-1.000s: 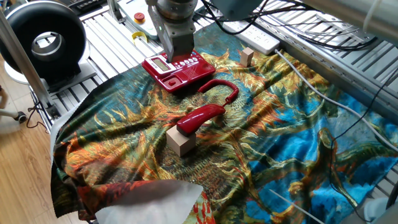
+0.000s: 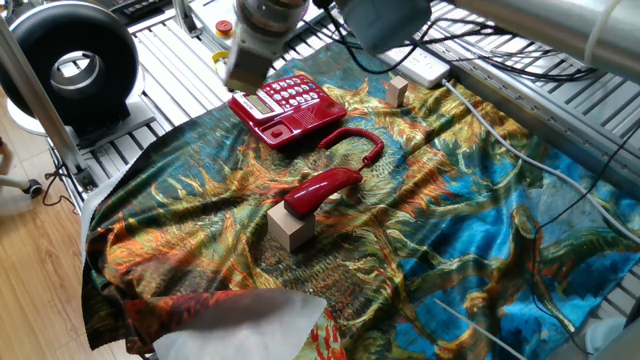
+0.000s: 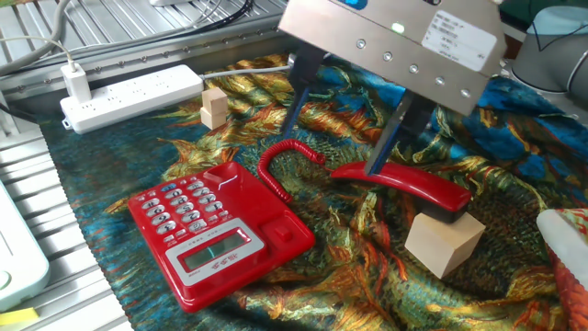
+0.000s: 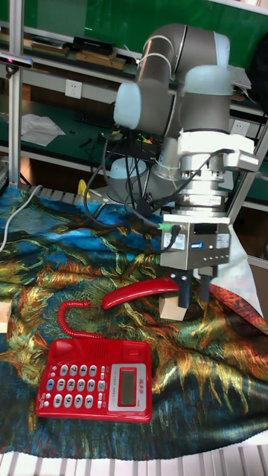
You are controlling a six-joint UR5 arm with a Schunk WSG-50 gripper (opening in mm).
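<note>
A red telephone base [image 3: 230, 216] with keypad and small display lies on the patterned cloth. Its red handset [image 2: 322, 188] is off the base, one end propped on a wooden block [image 2: 291, 228], the other trailing a coiled red cord [image 3: 269, 170]. My gripper [image 3: 331, 153] hangs in the air with its two dark fingers [image 3: 393, 136] spread and nothing between them. In the second exterior view one finger overlaps the handset, but the first view has the gripper apart from it, higher and over the base's side. The third view also shows a gap at the gripper [image 4: 194, 301].
Small wooden blocks [image 3: 213, 108] stand near a white power strip [image 3: 133, 98] at the cloth's edge. A grey cable [image 2: 540, 170] crosses the cloth. Folds ripple the fabric, and its blue part [image 2: 470, 215] is mostly clear.
In the first exterior view my gripper has shifted left and turned, now tilting the other way. The telephone base, handset and blocks have stayed where they were.
</note>
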